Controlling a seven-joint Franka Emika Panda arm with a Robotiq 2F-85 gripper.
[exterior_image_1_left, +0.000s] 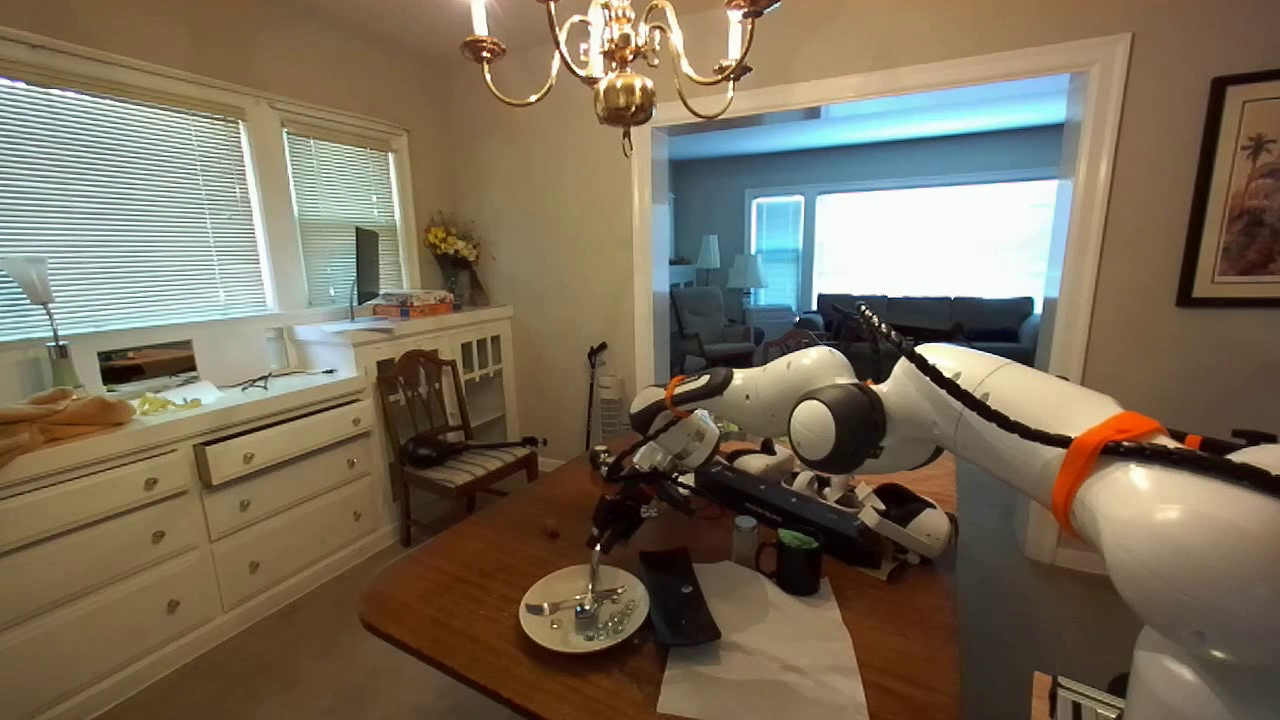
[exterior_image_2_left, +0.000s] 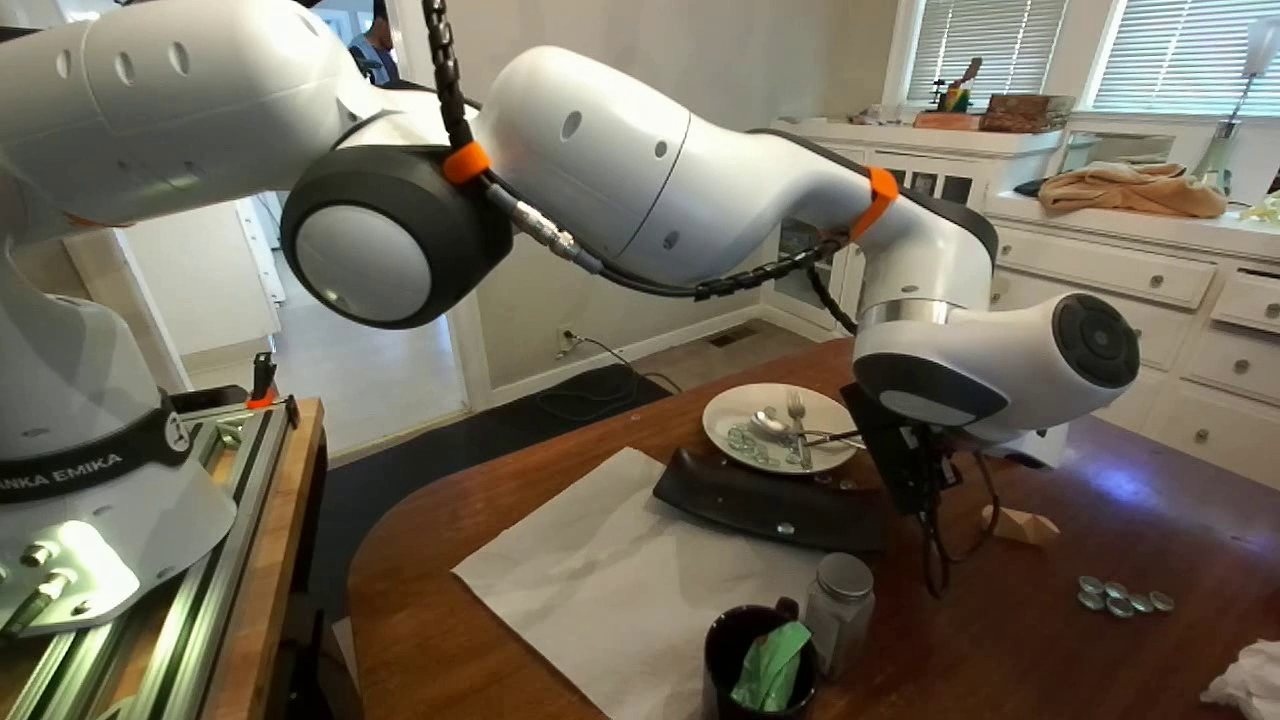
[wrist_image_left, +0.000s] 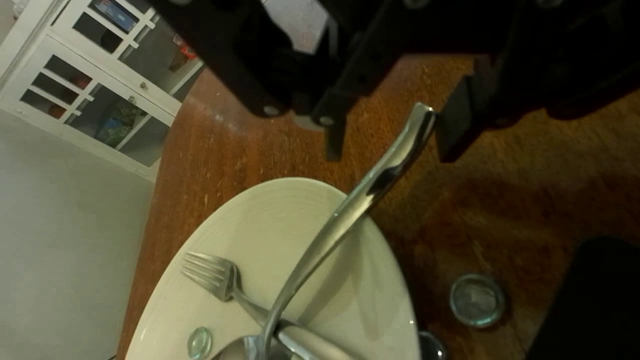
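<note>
A silver spoon (wrist_image_left: 342, 222) leans out of the white plate (wrist_image_left: 288, 201), its bowl down on the plate and its handle rising over the rim. My gripper is part open at the upper end of the handle. In the wrist view, the handle's tip shows between the two fingers, close beside the right-hand pad (wrist_image_left: 457, 123); whether they touch I cannot tell. A fork (wrist_image_left: 213, 276) lies flat on the plate, with the spoon crossing it. Clear glass pieces (exterior_image_2_left: 746, 442) rest on the plate as well.
Beside the plate lies a black case (exterior_image_2_left: 768, 502), next to white paper (exterior_image_2_left: 636, 576). A dark mug (exterior_image_2_left: 732, 642) with something green in it and a glass shaker (exterior_image_2_left: 840, 606) stand nearby. Several glass pieces (exterior_image_2_left: 1122, 598) lie on the bare table.
</note>
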